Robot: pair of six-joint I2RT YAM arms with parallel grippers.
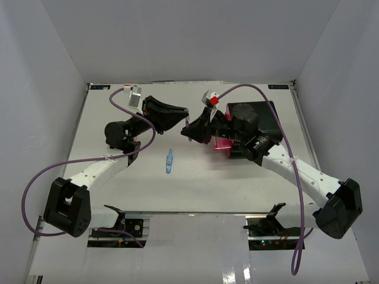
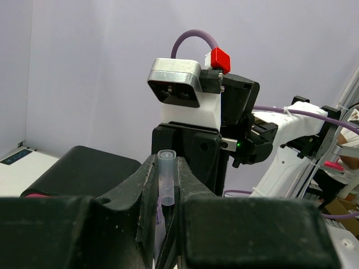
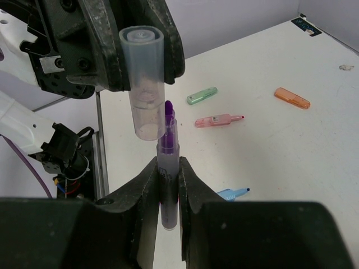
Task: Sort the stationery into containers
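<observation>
In the right wrist view a clear cap (image 3: 147, 84) is gripped by my left gripper (image 1: 186, 112), its fingers (image 3: 109, 50) shut on it. Just below it stands a purple marker (image 3: 168, 174), tip up, with my right gripper shut on its barrel. The marker's purple tip is at the cap's lower end; whether it is inside the cap I cannot tell. The left wrist view shows the cap (image 2: 166, 176) upright between the fingers. On the table lie a blue marker (image 1: 169, 161), a pink marker (image 3: 219, 120), a green cap (image 3: 202, 95) and an orange cap (image 3: 292, 98).
A black box (image 1: 267, 121) with a pink container (image 1: 221, 144) at its left side stands right of centre, partly behind my right arm. Clear table lies in front of the grippers, around the blue marker.
</observation>
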